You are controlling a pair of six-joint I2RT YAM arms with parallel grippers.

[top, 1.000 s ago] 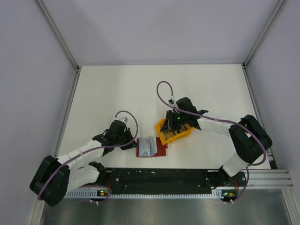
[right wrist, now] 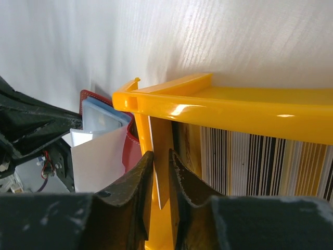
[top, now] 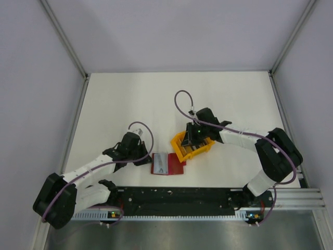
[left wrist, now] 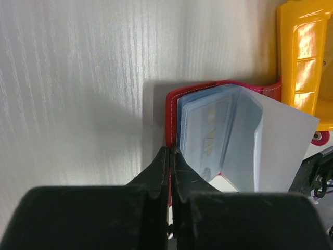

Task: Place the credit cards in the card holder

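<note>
The red card holder lies open on the table, its clear sleeves and a pale leaf lifted in the left wrist view. At the holder's left edge, my left gripper is shut, the thin red edge running between its fingertips. Cards stand on edge in a row inside the yellow basket. Over the basket's left end, my right gripper is part open. One brown card with a white edge stands between its fingers, and I cannot tell whether both touch it.
The yellow basket stands right beside the holder, its wall close to my right fingers. White table lies clear behind both arms and to the right of the basket. A dark bar runs along the front edge.
The holder's upright clear leaf, seen a second ago, now shows less from above. The basket has shifted very slightly left. Both arms have hardly moved.
</note>
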